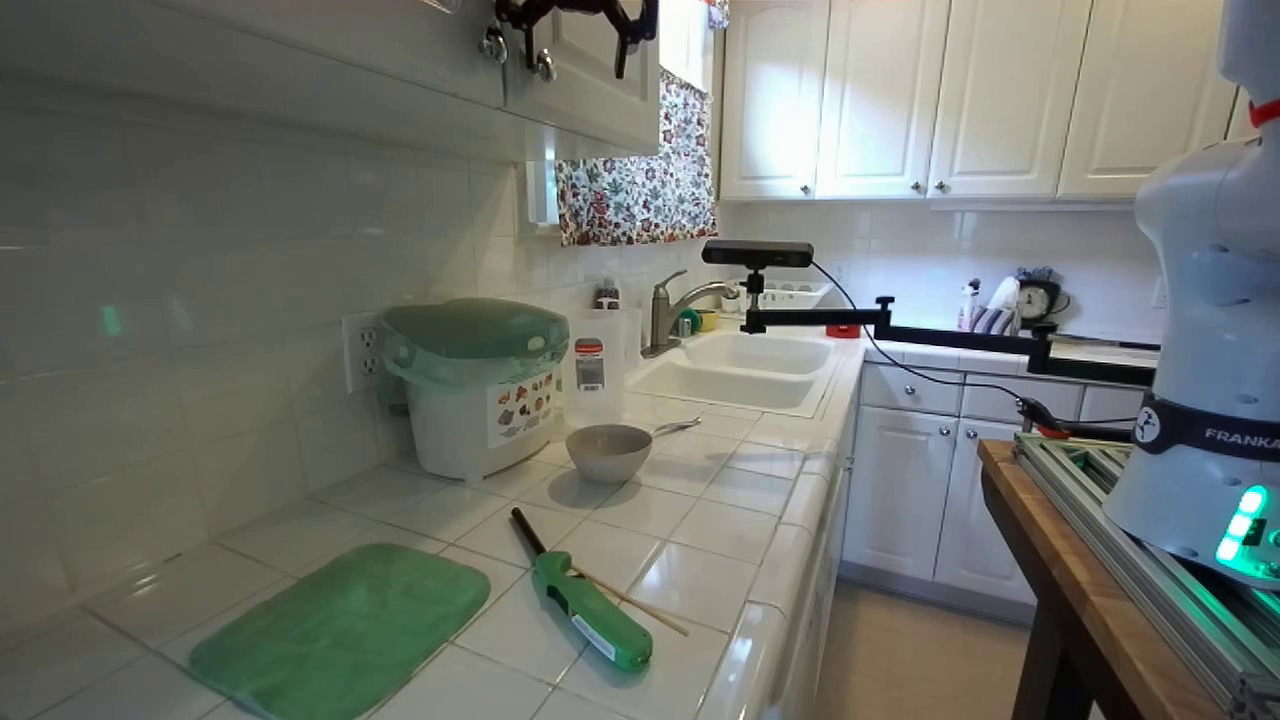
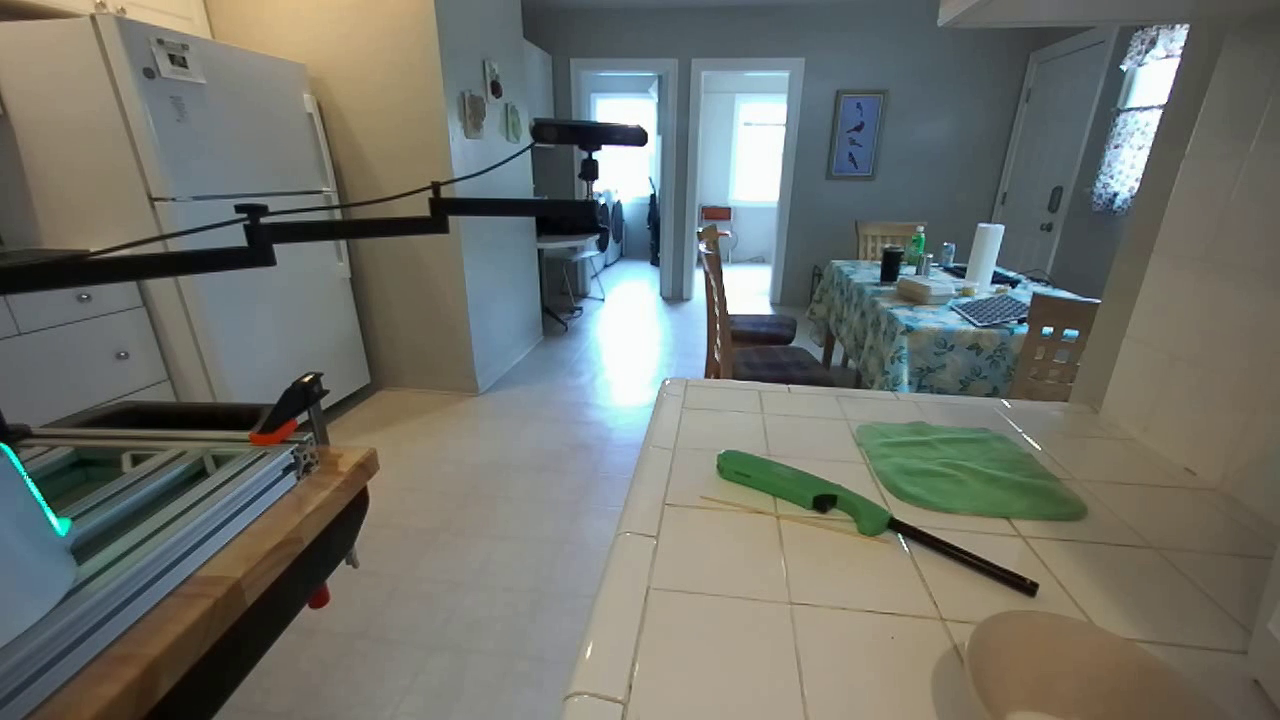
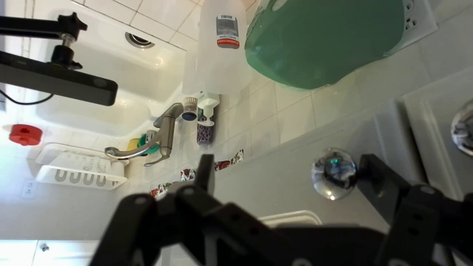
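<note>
Up at the wall cabinet, my open gripper (image 1: 576,70) appears at the top edge of exterior view 1. A round, shiny cabinet knob (image 3: 333,173) lies between the gripper's spread fingers in the wrist view, close to the right-hand finger (image 3: 382,184); whether they touch I cannot tell. The same knob (image 1: 546,65) sits low on the white cabinet door (image 1: 588,102), with a second knob (image 1: 493,46) on the neighbouring door. Both doors look closed. Nothing is gripped. Exterior view 2 does not show the gripper.
On the counter below are a green-lidded bin (image 1: 474,402), a grey bowl (image 1: 608,452), a green lighter (image 1: 590,610) and a green cloth (image 1: 342,624). A camera (image 1: 757,253) on a black arm juts out near the sink (image 1: 738,384).
</note>
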